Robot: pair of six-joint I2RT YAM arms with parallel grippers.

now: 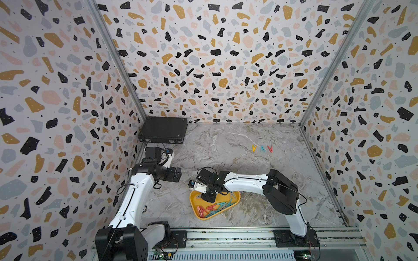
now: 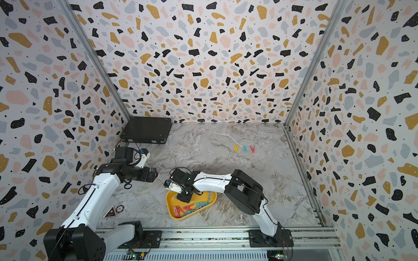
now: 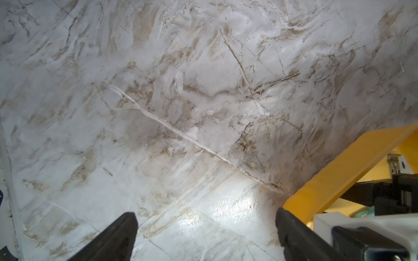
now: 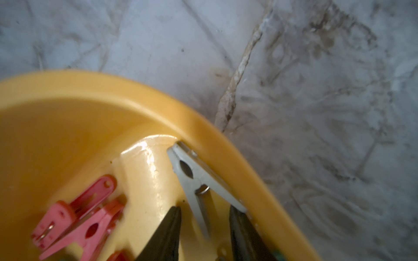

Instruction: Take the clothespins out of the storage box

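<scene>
The yellow storage box (image 1: 192,208) stands at the front of the table with red and blue-green clothespins inside. My right gripper reaches down into it, its fingers apart. A grey clothespin (image 4: 191,180) leans along the box wall just ahead; its legs reach down toward the gap between the fingertips, and contact cannot be told. Red clothespins (image 4: 85,230) lie to the left of it. My left gripper is open above bare table, left of the box. At the back right lie a yellow clothespin (image 1: 253,148), a blue one (image 1: 262,148) and a red one (image 1: 270,148).
A black case (image 1: 163,129) rests in the back left corner. Patterned walls bound the table at the back and sides. Bare marble table (image 1: 226,152) spreads across the middle and right.
</scene>
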